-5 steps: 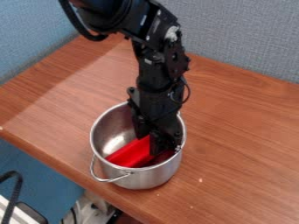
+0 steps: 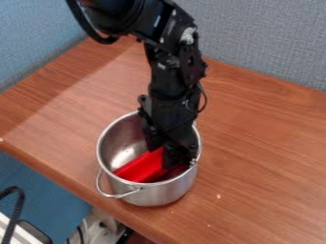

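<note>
A steel pot (image 2: 155, 191) with a wire handle stands near the table's front left edge. Inside it lies a long red object (image 2: 143, 168). My black gripper (image 2: 171, 151) reaches down from above into the pot's right part, at or against the red object. Its fingertips are dark and partly hidden, so I cannot tell whether they hold anything.
The wooden table (image 2: 261, 172) is clear to the right and back left of the pot. Padded walls (image 2: 268, 43) border the back. Beyond the front left edge are cables and other items below.
The gripper has shifted very slightly within the pot; the pot and red object look almost unmoved.
</note>
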